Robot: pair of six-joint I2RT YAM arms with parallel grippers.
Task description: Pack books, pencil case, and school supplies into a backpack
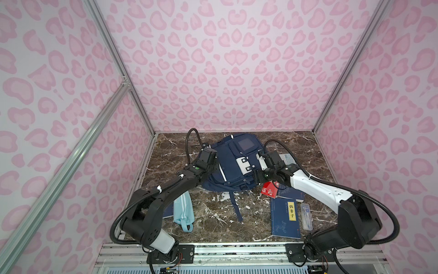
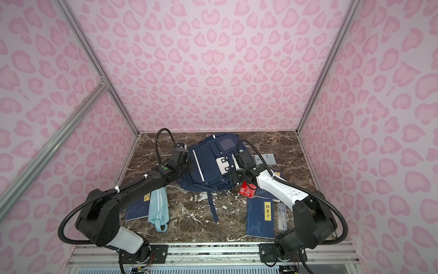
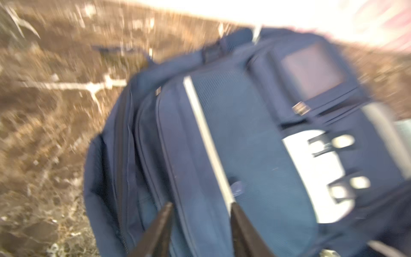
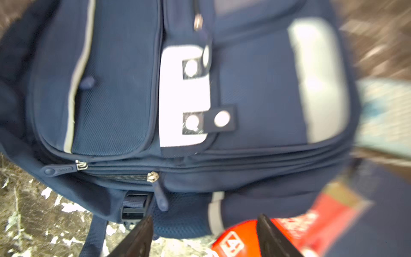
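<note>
A navy backpack (image 1: 235,150) lies flat, front up, in the middle of the table. My left gripper hangs over its left side, fingers apart and empty. My right gripper stands open above the bag's near right edge, zip pulls below it. A light blue pencil case (image 1: 182,210) lies front left, beside a navy book (image 2: 136,207). At the right lie navy books (image 1: 282,221), a red item (image 1: 269,189), a clear case (image 1: 306,217) and a pale item (image 2: 266,158).
The marble table (image 1: 232,228) is clear at front centre and in the back corners, apart from a backpack strap hanging toward the front. Pink walls and metal rails (image 1: 105,105) enclose the area.
</note>
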